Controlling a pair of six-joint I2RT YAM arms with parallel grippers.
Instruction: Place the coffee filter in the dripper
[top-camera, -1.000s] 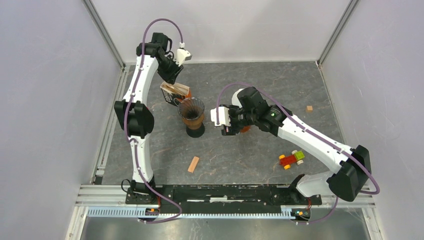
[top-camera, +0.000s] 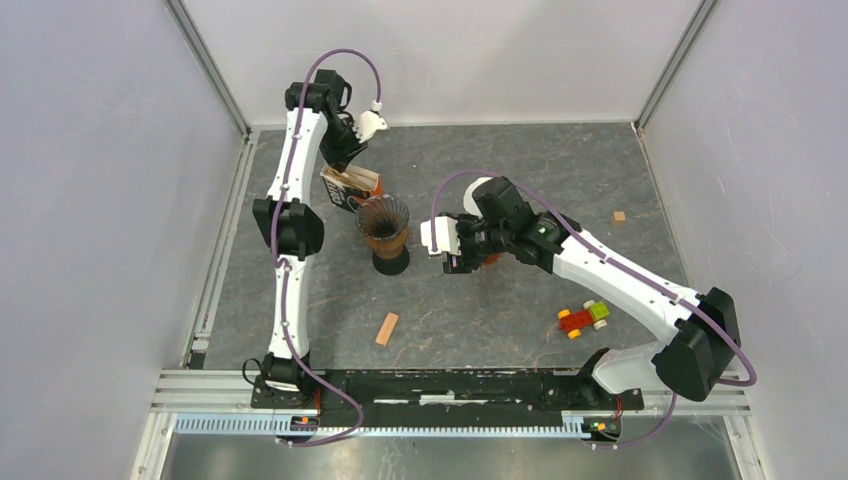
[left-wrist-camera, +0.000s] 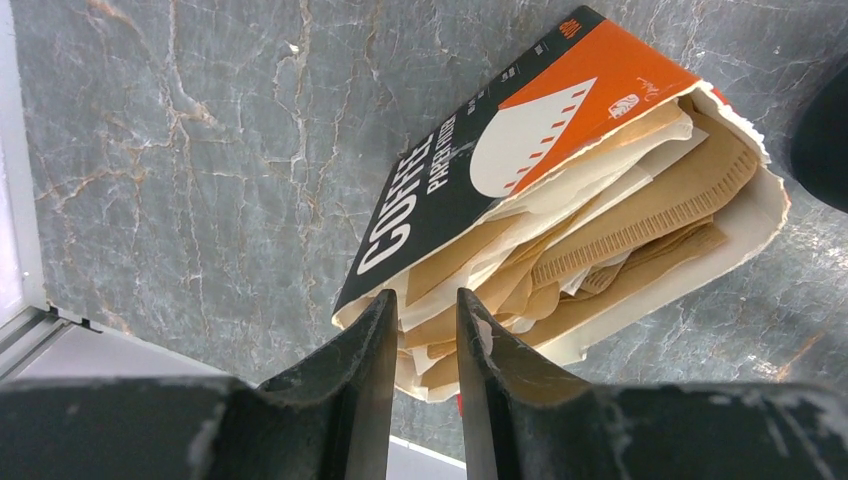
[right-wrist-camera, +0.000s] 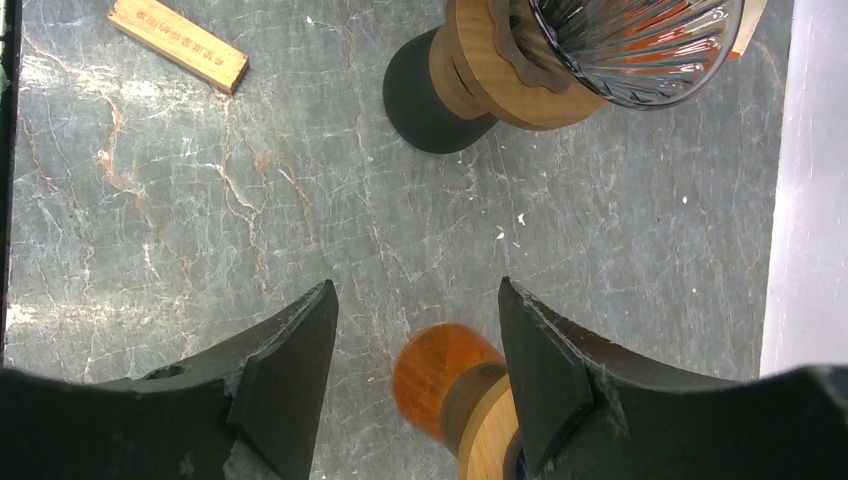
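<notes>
The coffee filter box (top-camera: 352, 190) lies at the back left in the top view, its open end up. Several brown and white paper filters (left-wrist-camera: 640, 215) show inside it in the left wrist view. My left gripper is over the box's near end, its fingers a short gap apart and filters visible behind that gap; whether they touch paper is unclear. Just right of the box stands the glass dripper (top-camera: 383, 215), on a wooden collar and dark base. My right gripper is open and empty, above the table's middle.
An orange vessel with a wooden collar (right-wrist-camera: 445, 375) stands below my right gripper. A wooden block (top-camera: 387, 329) lies towards the front, a toy car (top-camera: 583, 318) at the right, and a small cube (top-camera: 618, 217) beyond it. The back right is clear.
My left arm has shifted to the right, with its gripper now lower against the box. The right arm, box and dripper look unmoved.
</notes>
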